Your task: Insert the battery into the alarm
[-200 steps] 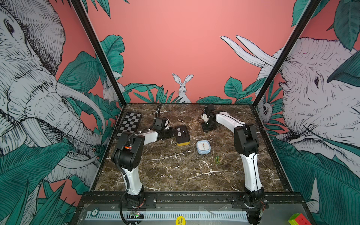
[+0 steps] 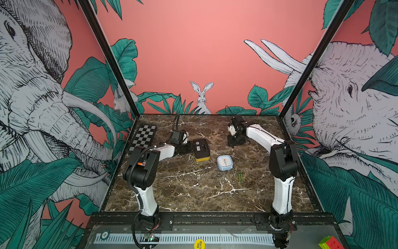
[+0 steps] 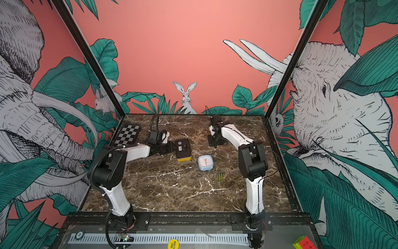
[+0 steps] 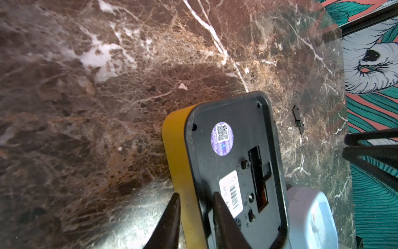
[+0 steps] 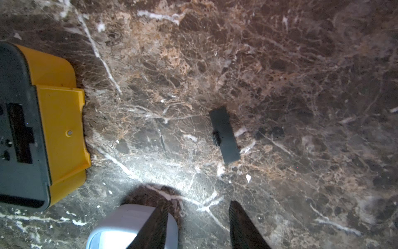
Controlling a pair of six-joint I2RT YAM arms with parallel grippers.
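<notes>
A black-and-yellow alarm (image 4: 232,166) lies on the table with its black back up, and its battery slot (image 4: 257,178) is uncovered. In the right wrist view, a thin black cover (image 5: 224,134) is flat on the marble, apart from the alarm. Small green batteries (image 2: 240,176) rest near the front right. My left gripper is part open at the alarm's near-left edge, one finger over the black back and the other beyond the yellow side; contact cannot be made out. Open and empty, my right gripper is above the table at the back right.
A light-blue clock (image 2: 225,162) stands between the alarm and the batteries. A checkered board (image 2: 143,137) occupies the back left. Bare marble fills the front, and a colorful cube (image 2: 330,242) sits outside the work area.
The right arm and its gripper have shifted to the right, away from the alarm. The left arm, alarm, blue clock and batteries look unmoved.
</notes>
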